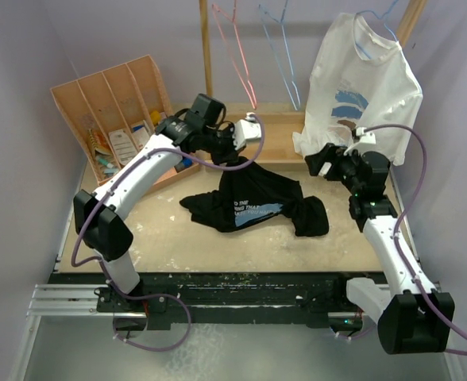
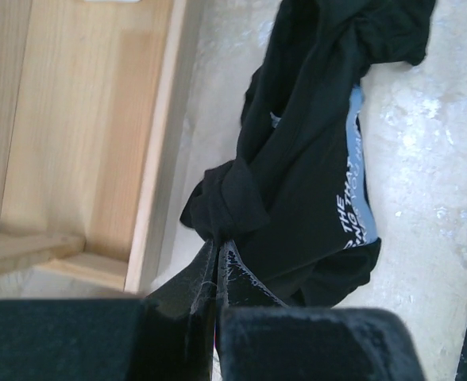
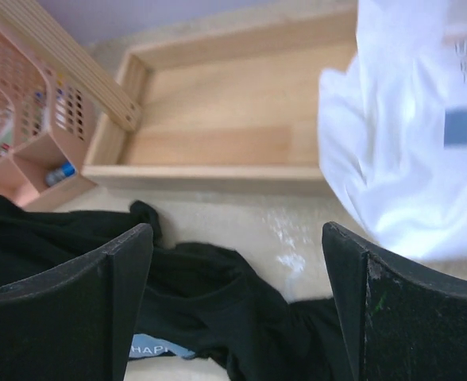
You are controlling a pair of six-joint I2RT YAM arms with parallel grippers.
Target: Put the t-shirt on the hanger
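Note:
A black t-shirt (image 1: 257, 198) with a blue-and-white print lies rumpled on the table. My left gripper is shut at its upper edge, with black cloth at its tips; in the top view it is above the shirt's raised part (image 1: 237, 176). My right gripper (image 1: 324, 163) hangs above and right of the shirt; its fingers stand apart with nothing held between them, seen in the right wrist view over black cloth. Pink and blue empty hangers (image 1: 289, 63) hang at the back.
A white shirt (image 1: 360, 87) hangs on a blue hanger at back right. A partitioned wooden box (image 1: 82, 95) stands at left. A wooden tray (image 3: 225, 87) lies along the back of the table.

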